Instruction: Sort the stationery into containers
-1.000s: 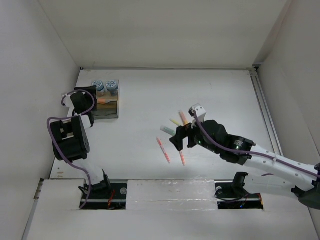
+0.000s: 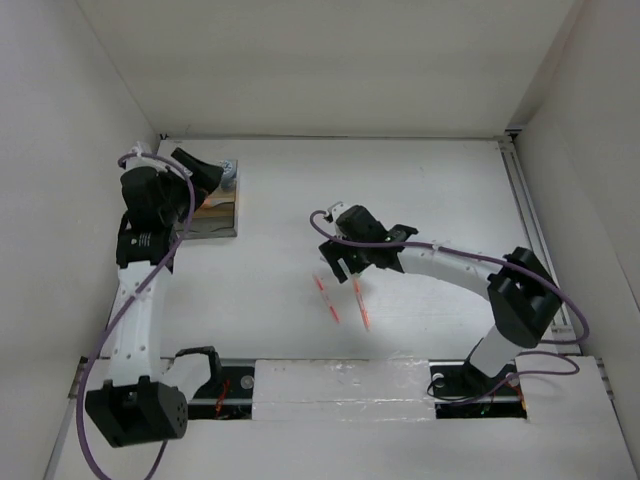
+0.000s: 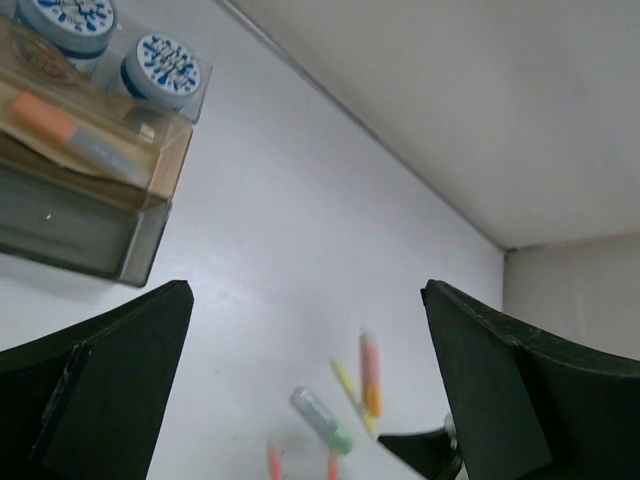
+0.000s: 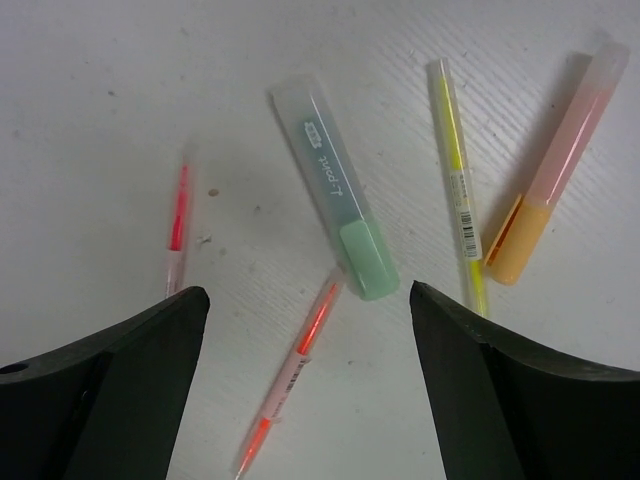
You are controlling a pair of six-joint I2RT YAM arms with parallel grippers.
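My left gripper (image 2: pixel 196 172) is raised over the organizer (image 2: pixel 205 225) at the back left, open and empty; in its wrist view the organizer holds two blue-lidded jars (image 3: pixel 160 66) and an orange-grey item (image 3: pixel 80 135). My right gripper (image 2: pixel 340 262) hangs open over the loose stationery: a green-grey marker (image 4: pixel 335 185), a thin yellow pen (image 4: pixel 456 180), a pink-orange marker (image 4: pixel 555 165), two red pens (image 4: pixel 290 375) (image 4: pixel 178 225). Nothing shows between its fingers.
The white table (image 2: pixel 260 300) is mostly clear between the organizer and the pens. White walls surround it on the back and sides.
My left arm has risen and swung up over the organizer, now hiding part of it. My right gripper has moved left and back over the pens.
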